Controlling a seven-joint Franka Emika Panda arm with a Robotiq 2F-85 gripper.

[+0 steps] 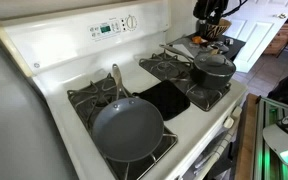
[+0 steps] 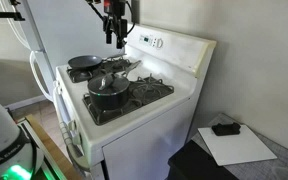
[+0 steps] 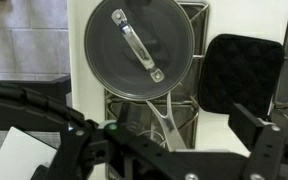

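Note:
A dark pot with a glass lid sits on a burner beneath and ahead of my gripper in the wrist view. Its lid carries a metal handle, and the pot's long handle points back toward the fingers. The same pot stands on the near burners in exterior view 2. My gripper hangs above the stove, apart from the pot, its fingers spread with nothing seen between them. A grey frying pan rests on the other burners. Between pan and pot lies a black quilted pad.
The white stove has a raised control panel along its back. Beside it, a low surface bears a white sheet and a small black item. White stovetop shows around the pad.

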